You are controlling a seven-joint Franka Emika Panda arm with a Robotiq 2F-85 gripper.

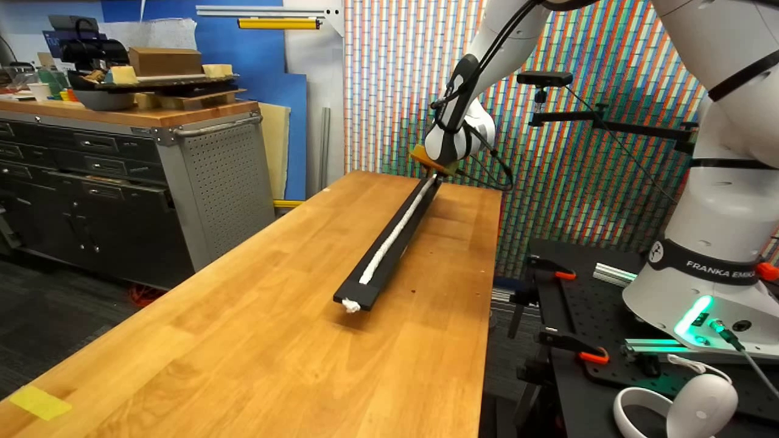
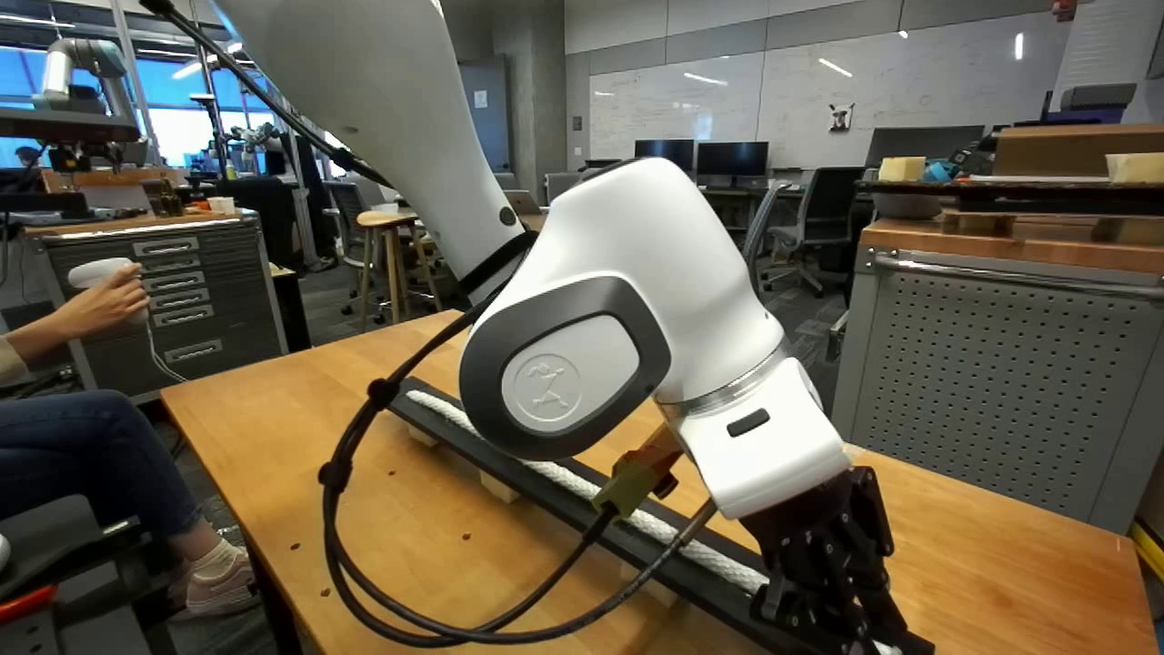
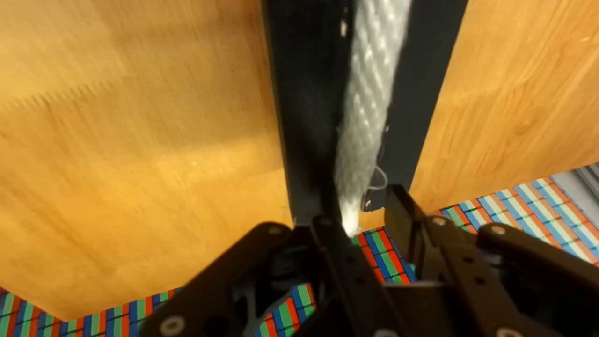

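A white braided rope runs lengthwise along a long black board on the wooden table. Its near end pokes out below the board's near edge. At the far end, my gripper is down at the board, its two black fingers apart. Between them shows the tapering rope end, not visibly pinched; whether it touches either finger I cannot tell. A loose thread loops beside the rope there. In exterior view 2 the gripper hides the far end of the rope.
Wooden blocks prop the board above the table. Most of the tabletop is bare. Just past the far table edge stands a striped, multicoloured panel. Cables hang in a loop from the arm. A person sits beside the table.
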